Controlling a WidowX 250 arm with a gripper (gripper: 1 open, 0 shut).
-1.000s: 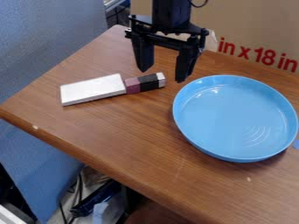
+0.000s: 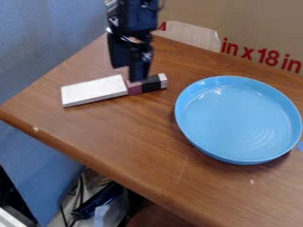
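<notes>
My black gripper (image 2: pixel 133 55) is motion-blurred at the top middle, above the dark end of a bar-shaped object with a white block (image 2: pixel 92 90) and a purple-black part (image 2: pixel 147 84). I cannot tell whether it is open or shut. A light blue plate (image 2: pixel 236 120) lies on the right of the wooden table (image 2: pixel 142 151).
A cardboard box (image 2: pixel 249 27) with red print stands behind the table. A blue-grey surface (image 2: pixel 35 44) is at the left. The table's front middle is clear.
My gripper has moved left from between the bar and the plate and now appears turned and blurred. The bar and plate look unmoved.
</notes>
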